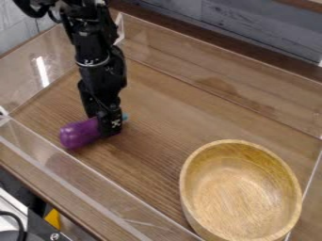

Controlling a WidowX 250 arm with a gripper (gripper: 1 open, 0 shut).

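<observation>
A purple object [79, 135] with a small light-blue end lies on the wooden table at left, tilted diagonally. My black gripper [100, 120] is lowered over it, its fingers at or around the object's upper right part. Whether the fingers close on it is hard to tell.
A large yellow bowl [240, 188] sits at the lower right. The table [201, 85] is otherwise clear in the middle and back. Clear low walls edge it, and a cable lies off the lower left corner.
</observation>
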